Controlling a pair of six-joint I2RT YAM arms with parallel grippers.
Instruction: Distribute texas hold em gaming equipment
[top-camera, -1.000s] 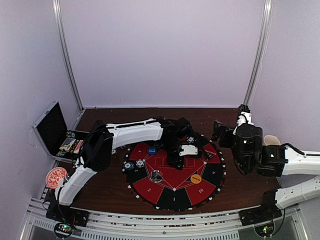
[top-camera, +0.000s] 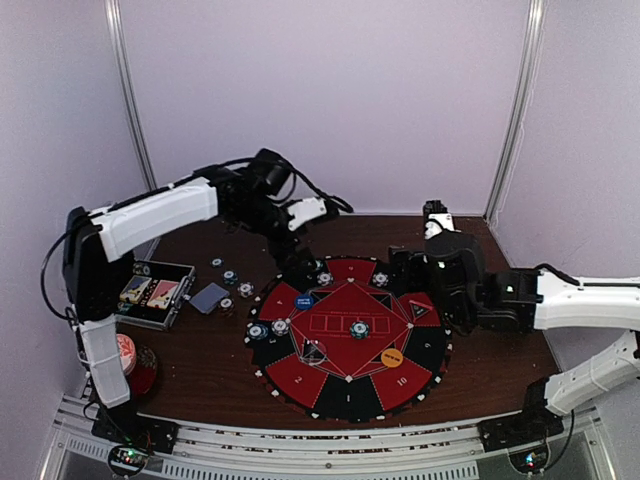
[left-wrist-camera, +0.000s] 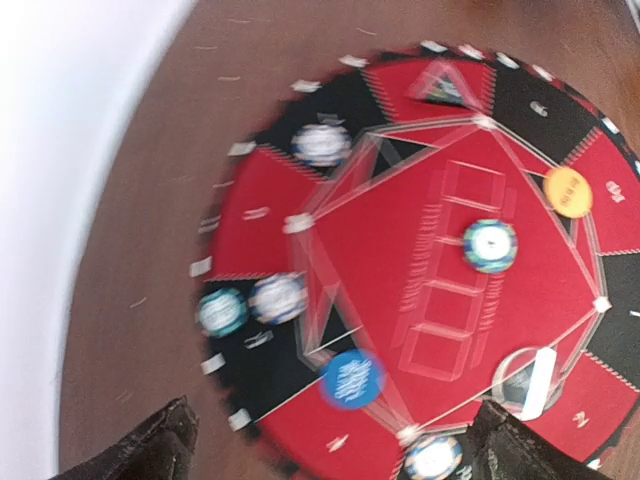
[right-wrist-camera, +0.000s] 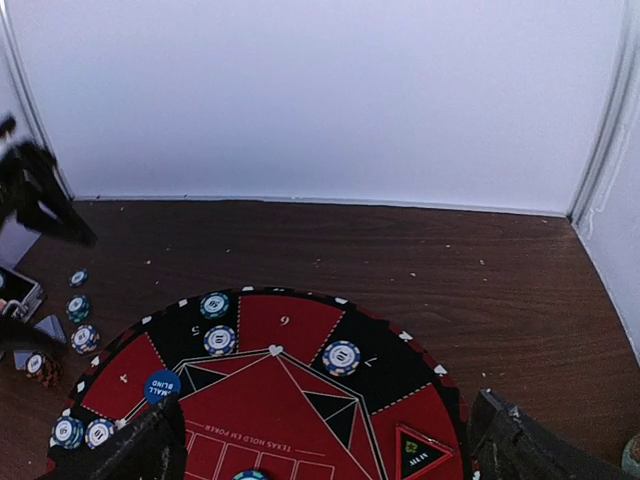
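A red and black round poker mat (top-camera: 349, 400) lies on the table. At its centre rests a green-rimmed chip (top-camera: 359, 329). The blue small blind disc (top-camera: 304, 301) and an orange disc (top-camera: 392, 357) lie on the mat, as do a clear disc (top-camera: 312, 352) and a triangular marker (right-wrist-camera: 415, 452). Blue (top-camera: 258, 331) and white (top-camera: 281, 327) chips sit side by side at the left. My left gripper is above the mat's far-left part, open and empty. Over the far-right part, my right gripper stands open, nothing between its fingers.
An open case (top-camera: 155, 294) holding cards stands at the left, its lid hidden by my left arm. Beside it are a blue-backed card deck (top-camera: 209, 298) and several chip stacks (top-camera: 245, 290). The table behind the mat (right-wrist-camera: 430, 270) is clear.
The left arm has swung back and left off the mat's middle, uncovering the centre chip. My right gripper has moved left and slightly back, over the mat's edge.
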